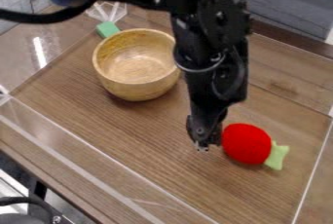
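My black gripper (pixel 204 134) hangs low at the centre, open, its tips just left of a red object (pixel 247 144) with a pale green end, which lies on the wooden table (pixel 117 160) at the right. Nothing clear shows between the fingers. A tan bowl (pixel 120 67) sits at the upper left, partly behind the arm.
A small green object (pixel 107 28) with a whitish item lies at the back left, beyond the bowl. The front and left of the table are mostly clear. A dark cable or part shows at the bottom left corner.
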